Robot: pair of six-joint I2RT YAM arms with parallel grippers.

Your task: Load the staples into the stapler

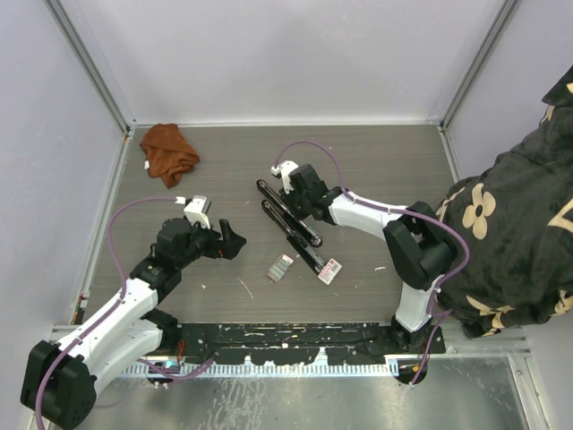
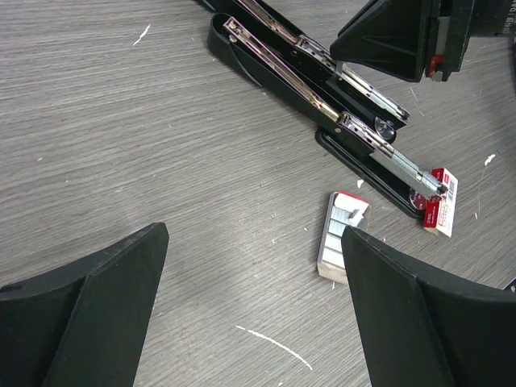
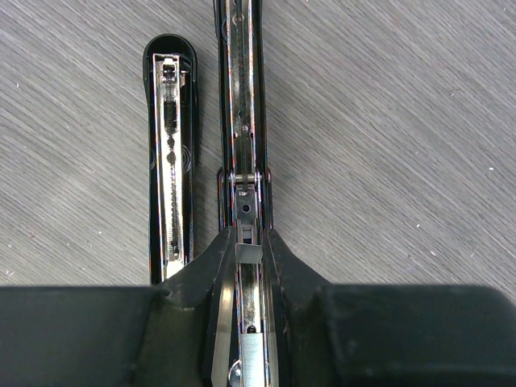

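Note:
Two black staplers lie folded open, side by side: the far stapler [image 1: 307,231] and the near stapler [image 2: 274,76]. My right gripper is over the far stapler's silver rail [image 3: 252,302]. Its fingertips flank a short silver staple piece [image 3: 249,254] very closely; whether they press on it is unclear. From the left wrist view, that piece [image 2: 339,69] shows below the right finger's tip, at the rail. My left gripper [image 1: 235,239] stands open and empty, left of the staplers. A pale block of staples [image 2: 332,246] rests on the table with a loose piece on top.
A red and white box [image 1: 329,270] sits by the near stapler's end. At the back left lies a brown cloth [image 1: 168,154]. Small white scraps are scattered about. The table between the left gripper and the staplers is mostly clear.

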